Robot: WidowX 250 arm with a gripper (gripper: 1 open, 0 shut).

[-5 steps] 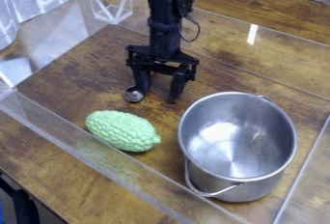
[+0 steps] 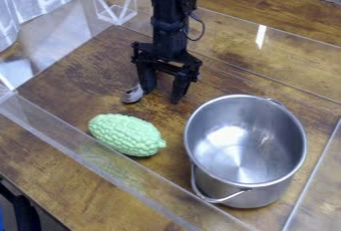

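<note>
My black gripper [image 2: 163,82] hangs low over the wooden tray floor at the upper middle, its dark fingers near the surface. A small silver object [image 2: 132,95] sits at its lower left fingertip; whether it is held, and whether the gripper is open or shut, is unclear. In front lies a pale green corn-like toy [image 2: 126,132], and to the right a large steel pot [image 2: 242,140] with a wire handle.
Clear plastic walls edge the wooden work area. The floor left of my gripper and at the back right, behind the pot, is bare.
My gripper has shifted very slightly, and the small silver object at its left fingertip looks more elongated and tilted than before.
</note>
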